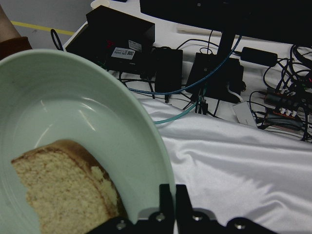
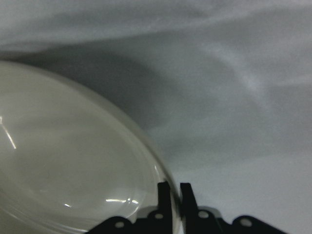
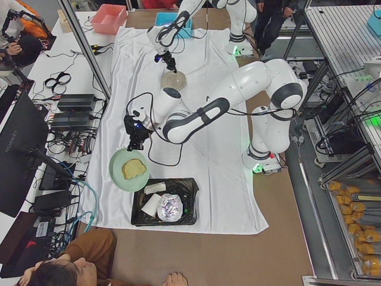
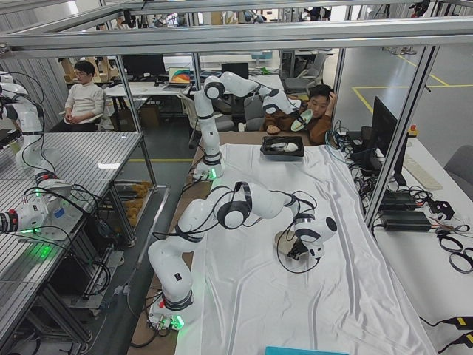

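A pale green plate [image 3: 122, 176] carrying a slice of bread [image 3: 134, 168] is held at its rim by my left gripper [image 3: 137, 145]; the left wrist view shows the rim [image 1: 156, 141] between the fingers, the bread [image 1: 68, 190] inside. A beige dish [image 3: 177, 81] lies on the white cloth at the far end, with my right gripper [image 4: 295, 253] at its rim; in the right wrist view that rim [image 2: 136, 131] is between the fingers.
A black container [image 3: 143, 217] with wrapped items and a foil bowl stands near the plate. A blue bin [image 3: 183, 24] is at the far end. The cloth's middle is clear. A monitor and cables line the left side.
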